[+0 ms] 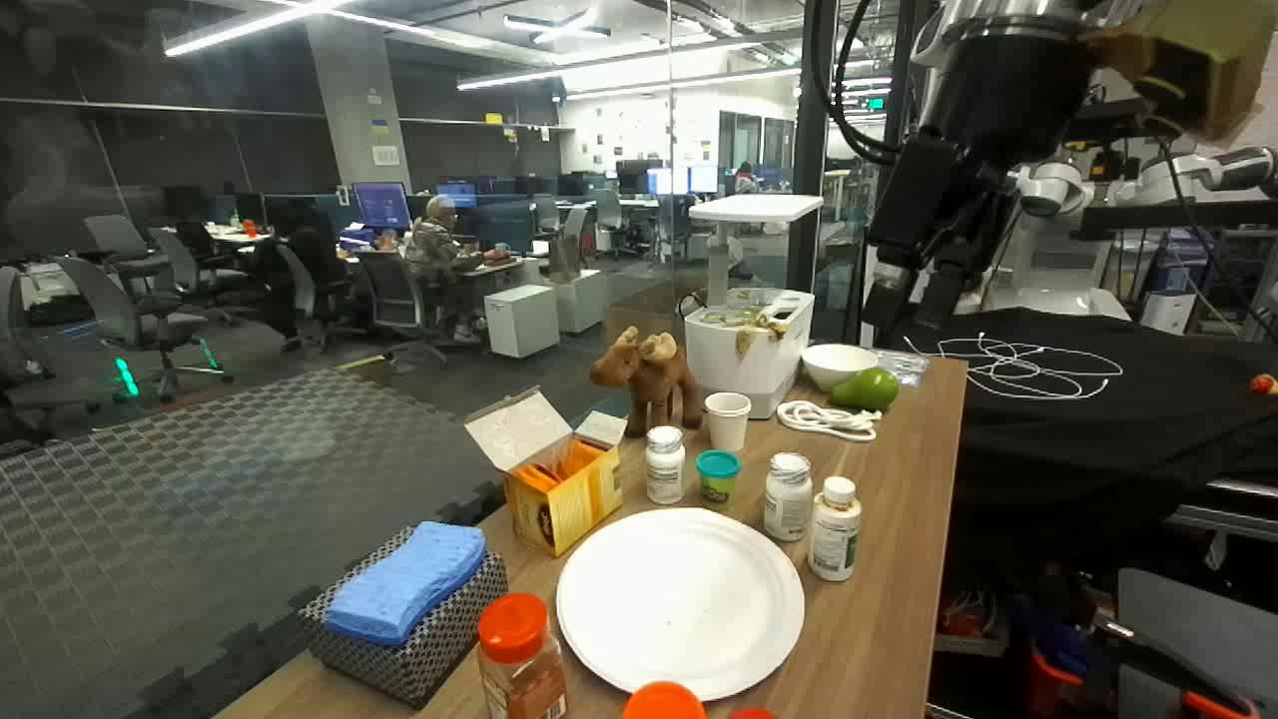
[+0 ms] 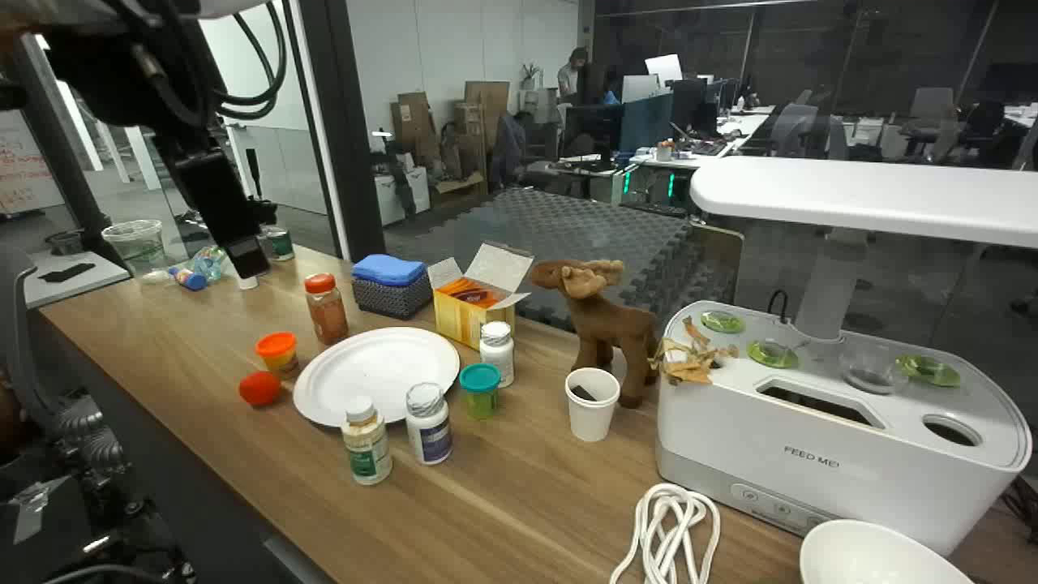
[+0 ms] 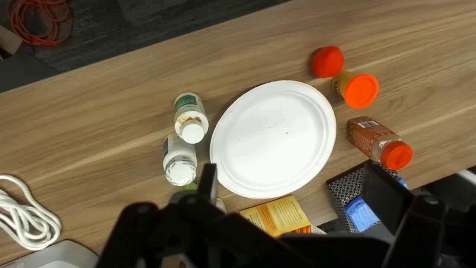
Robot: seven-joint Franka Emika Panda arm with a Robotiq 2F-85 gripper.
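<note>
My gripper stands open above the table, its two dark fingers wide apart and nothing between them. Below it lies an empty white plate [image 3: 274, 140], with a few small dark specks on it. Two white bottles [image 2: 366, 443] stand upright at one side of the plate, and a third white bottle [image 1: 665, 465] is by a teal-lidded tub [image 1: 718, 475]. An orange-lidded spice jar [image 3: 375, 140], an orange-lidded tub [image 3: 360, 91] and a red ball-like object [image 3: 328, 61] sit on the plate's other side.
An open yellow box [image 1: 563, 485] and a patterned box topped by a blue sponge [image 1: 413, 581] line the far edge. A brown moose toy [image 2: 605, 316], paper cup [image 2: 591, 404], white planter [image 2: 837, 428], coiled white cord [image 2: 666, 535] and white bowl [image 2: 871, 555] crowd one end.
</note>
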